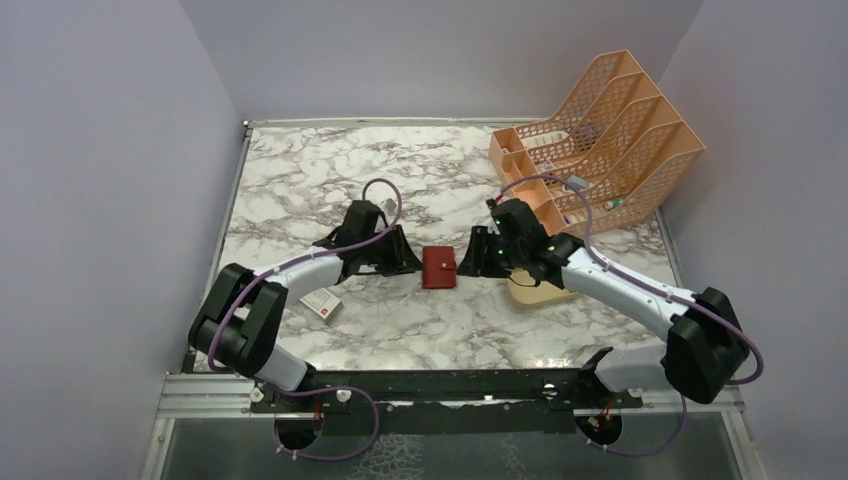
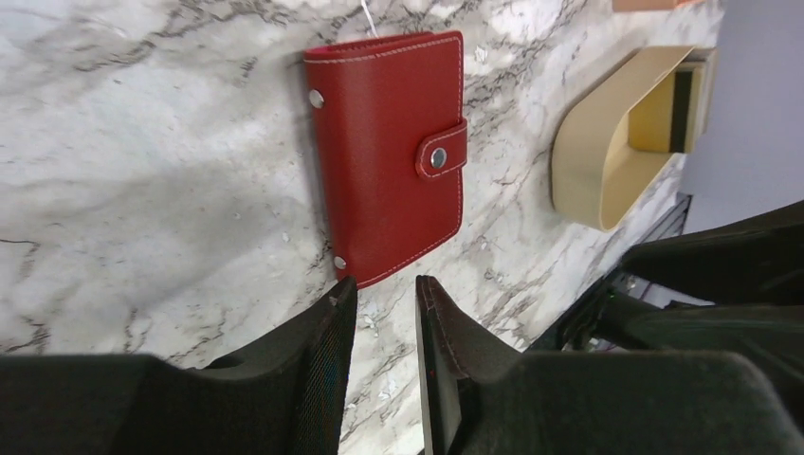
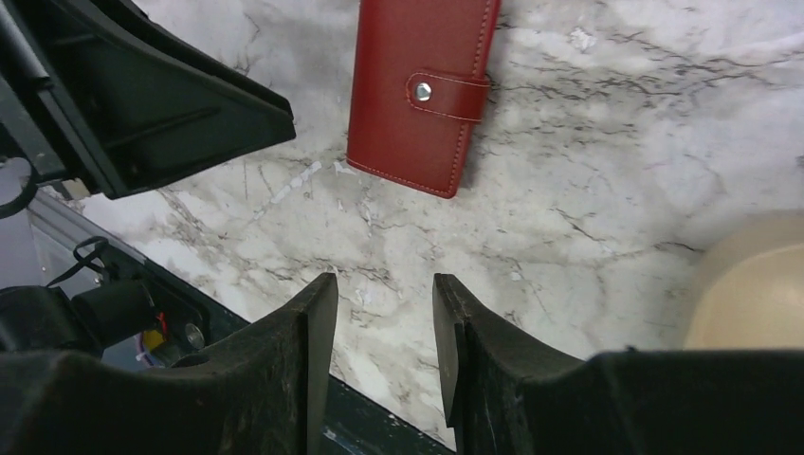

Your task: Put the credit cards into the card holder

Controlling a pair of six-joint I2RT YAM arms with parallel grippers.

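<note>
A dark red card holder [image 1: 439,276] with a snap strap lies closed and flat on the marble table, between my two grippers. In the left wrist view its spine faces left and its strap [image 2: 442,152] is fastened on the right. My left gripper is just off its near left corner, fingers parted with only tabletop between them. On the other side, my right gripper is also parted and empty, clear of the holder. A beige tray [image 2: 580,171] at the right holds thin flat pieces [image 2: 685,109], yellowish and black; I cannot tell if they are credit cards.
A peach slotted rack [image 1: 655,165] stands at the back right, behind my right arm. A small white box [image 1: 321,303] lies at the front left beside my left arm. The front middle and back left of the table [image 1: 300,170] are bare.
</note>
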